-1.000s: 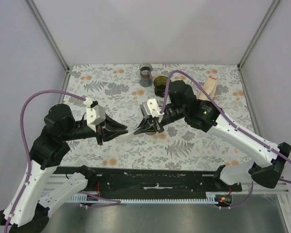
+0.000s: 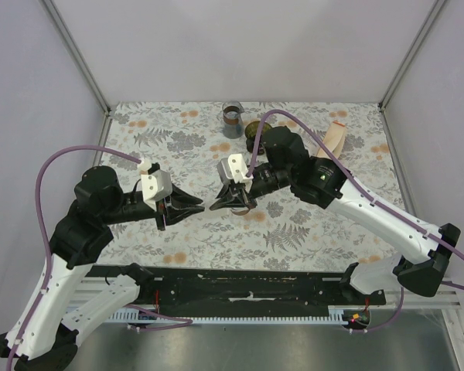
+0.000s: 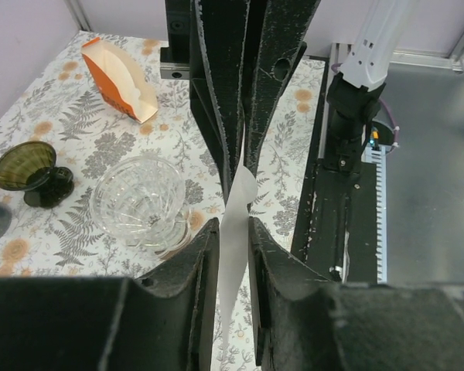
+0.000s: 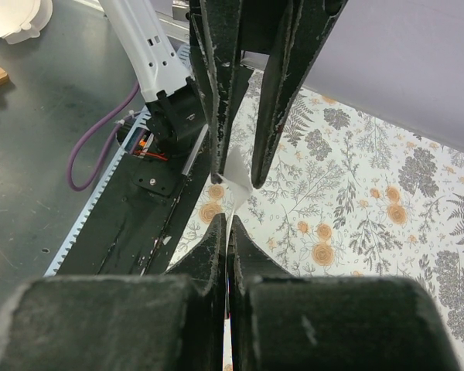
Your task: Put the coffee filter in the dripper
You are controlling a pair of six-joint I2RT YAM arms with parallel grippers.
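Observation:
A white paper coffee filter [image 3: 233, 255] hangs upright between my two grippers at the middle. My left gripper [image 2: 202, 206] is at its lower part, fingers close around the paper; whether they pinch it is hard to tell. My right gripper [image 2: 215, 205] is shut on the filter's thin edge, facing the left one. The clear glass dripper [image 3: 138, 202] stands on the cloth behind them, mostly hidden under the right arm in the top view.
A dark green cup [image 2: 255, 131], a glass pitcher [image 2: 232, 119] and an orange-and-white filter package [image 2: 334, 137] stand at the back. The cloth [image 2: 162, 247] is clear at left and front.
Compared with a second ago, my right gripper has moved slightly left and toward the back, closer to the left one, and less of the filter shows between them from above.

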